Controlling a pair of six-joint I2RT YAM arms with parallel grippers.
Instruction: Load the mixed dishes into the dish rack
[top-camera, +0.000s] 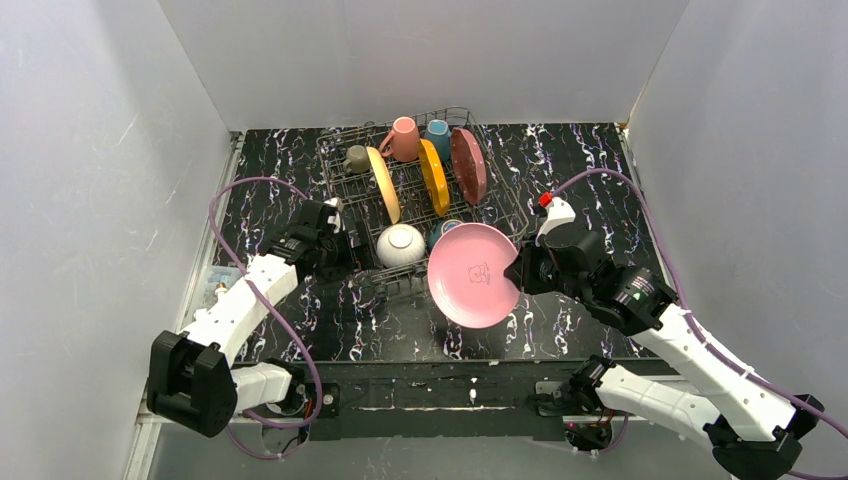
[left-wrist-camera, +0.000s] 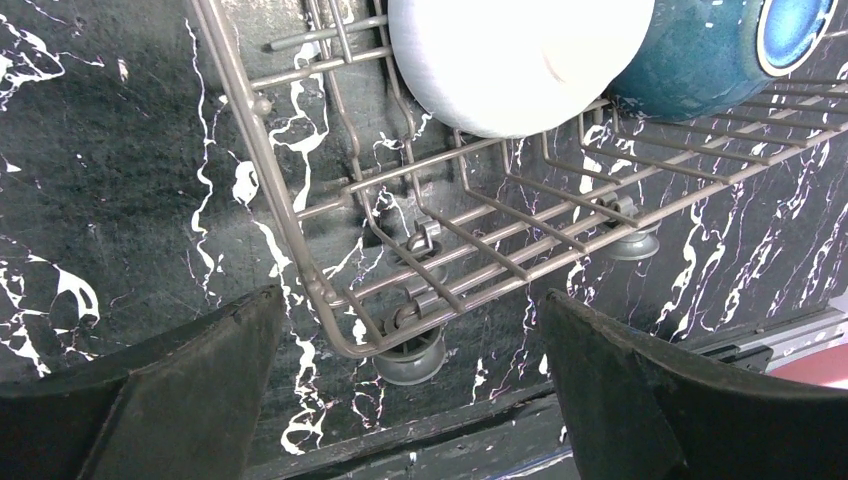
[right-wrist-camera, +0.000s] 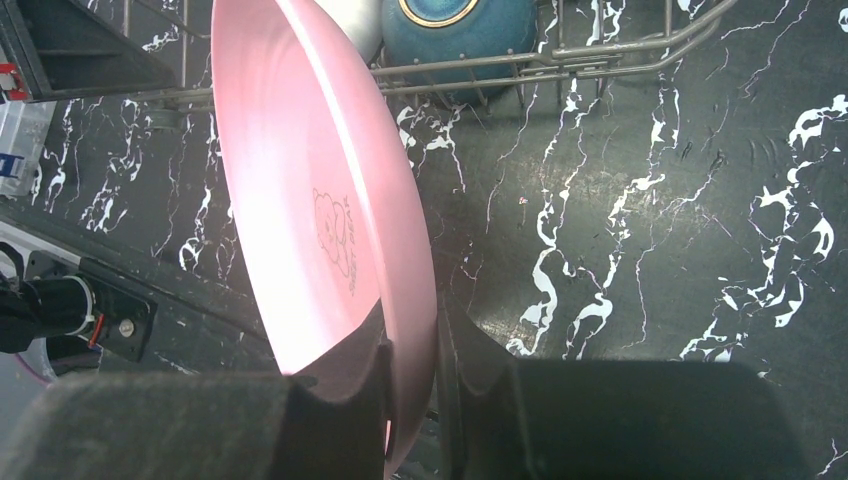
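A pink plate (top-camera: 472, 275) is held up in front of the rack, my right gripper (top-camera: 515, 275) shut on its right rim. In the right wrist view the plate (right-wrist-camera: 310, 180) stands on edge between the finger pads. My left gripper is open and empty above the front left corner of the wire dish rack (left-wrist-camera: 290, 215). Within the rack sit a white bowl (top-camera: 400, 245), a blue bowl (top-camera: 447, 230) partly behind the plate, a cream plate (top-camera: 384, 186), a yellow plate (top-camera: 434, 178), a dark pink plate (top-camera: 468, 165), a pink mug (top-camera: 403, 138), a blue cup (top-camera: 438, 138) and a grey-green cup (top-camera: 356, 158).
Walls close in the dark marbled counter (top-camera: 580, 150) at the back and both sides. Bare counter lies right of the rack and along its front. A small clear item (top-camera: 215, 285) sits behind the left arm.
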